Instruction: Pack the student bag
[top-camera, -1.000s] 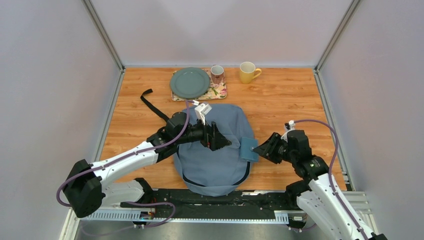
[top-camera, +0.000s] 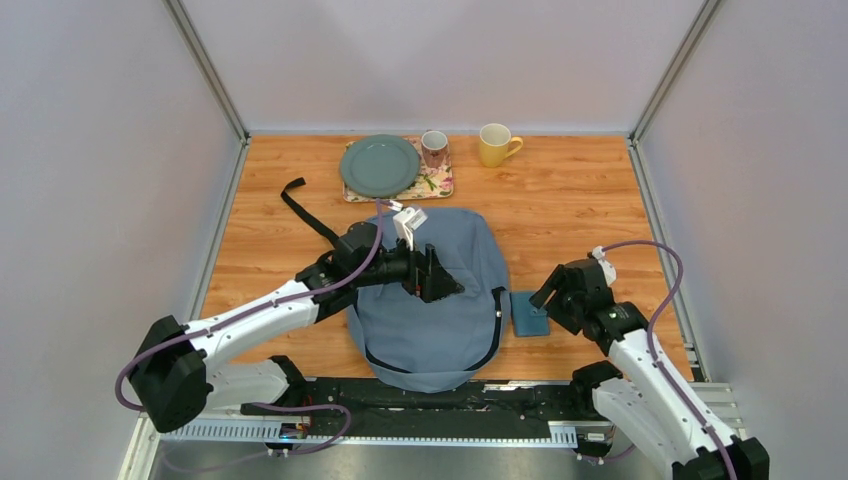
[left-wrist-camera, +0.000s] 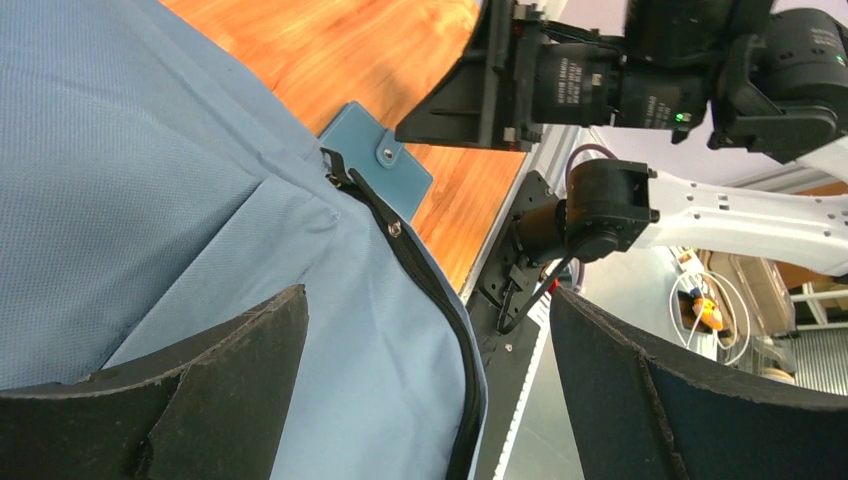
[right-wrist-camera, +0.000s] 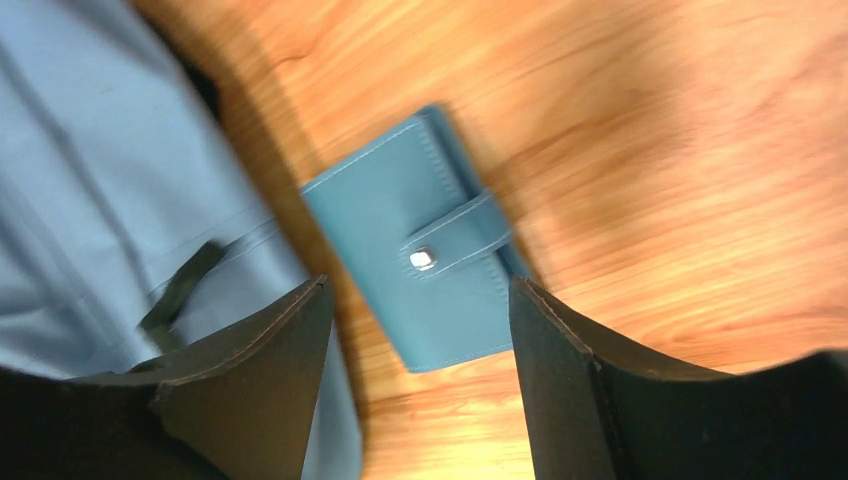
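The blue wallet (right-wrist-camera: 400, 215) with its snap strap lies flat on the wooden table, just right of the bag and outside it; part of it shows beneath the right arm in the top view (top-camera: 530, 318). Above the wallet hangs my right gripper, open and empty, its fingers apart. The blue-grey student bag (top-camera: 430, 335) lies on the table with its dark zip edge (left-wrist-camera: 425, 275) along the right side. Over the bag, my left gripper stands open, and bare bag fabric shows between its fingers. Whether its tips touch the bag cannot be told.
Behind the bag, a flowered tray (top-camera: 438, 183) carries a grey-green plate (top-camera: 380, 165) and a patterned cup (top-camera: 434, 149). A yellow mug (top-camera: 494, 147) stands beside it. A black strap (top-camera: 308, 215) stretches left of the bag. The table's right side is mostly clear.
The wallet has gone from the right gripper, over the bag's right edge, down to the table beside it. That gripper has opened and shifted slightly right. The left arm has barely moved.
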